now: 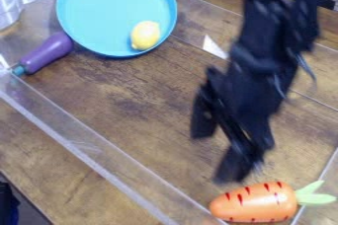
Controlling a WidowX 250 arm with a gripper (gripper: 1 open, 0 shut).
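My black gripper, blurred, is low on the right side of the table with its fingers apart, just above and behind an orange toy carrot with green leaves at the bottom right. Nothing shows between the fingers. A blue plate at the upper left holds a yellow lemon. A purple eggplant lies left of the plate.
The wooden table has clear strips along its left and lower edges. Its middle is free; the arm hides much of the right side.
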